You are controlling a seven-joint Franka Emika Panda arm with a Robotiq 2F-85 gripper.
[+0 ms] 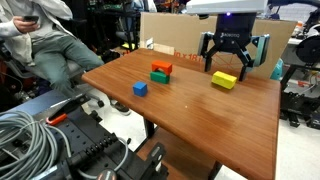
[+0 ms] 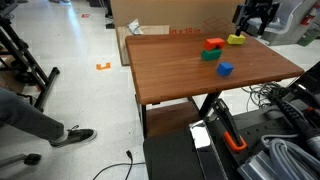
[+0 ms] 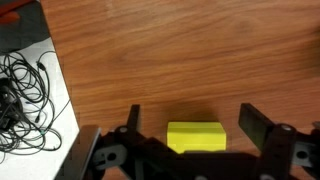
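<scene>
My gripper (image 1: 226,67) hangs fingers down over the right part of the wooden table, wide open and with nothing held. Just below it lies a yellow block (image 1: 223,80) on the tabletop. From the wrist view, the yellow block (image 3: 196,137) appears between the two spread fingers, near the bottom edge, partly covered by the gripper body. Farther left on the table, a red block (image 1: 162,66) and a green block (image 1: 159,77) are close together; whether one rests on the other I cannot tell. A blue block (image 1: 140,89) sits apart, nearer the table's front left.
Bare wood of the table (image 1: 200,118) stretches in front of the yellow block. A cardboard panel (image 1: 180,34) stands along the back edge. Dark cables (image 3: 28,100) lie off the table's edge in the wrist view. A seated person (image 1: 50,50) is beyond the left side.
</scene>
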